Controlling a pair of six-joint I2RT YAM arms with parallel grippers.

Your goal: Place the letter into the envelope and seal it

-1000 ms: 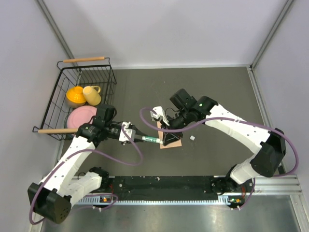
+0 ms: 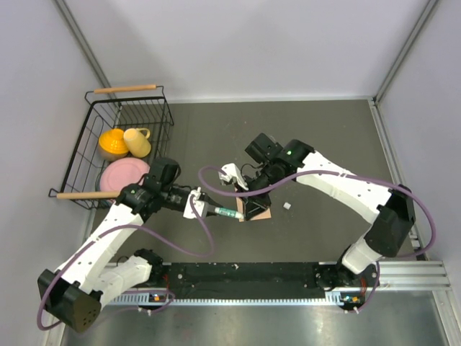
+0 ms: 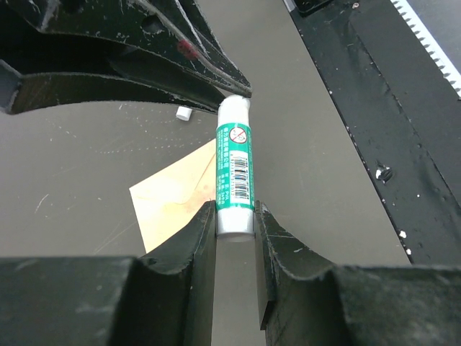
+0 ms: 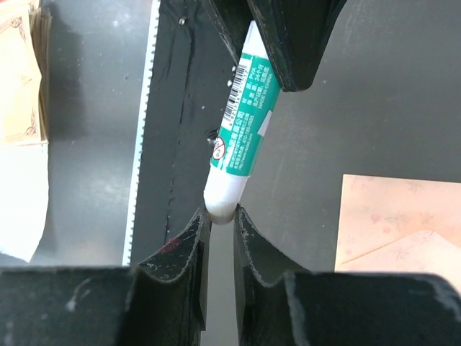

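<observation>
A green-and-white glue stick (image 2: 227,213) is held lengthwise between my two grippers. My left gripper (image 2: 216,210) is shut on its lower end, as the left wrist view shows. My right gripper has its fingertips at the other, white end; whether they grip it is unclear. A tan envelope lies on the mat below, also seen as a pale sheet (image 4: 389,216) in the right wrist view, its flap lines visible.
A small white cap (image 3: 184,113) lies on the mat beside the envelope. A wire rack (image 2: 72,166) with dishes stands at the left. Stacked papers (image 4: 21,94) lie beyond the dark front strip.
Both arms have shifted very slightly, the right one a little downward in the top view, with the glue stick still between the grippers.
</observation>
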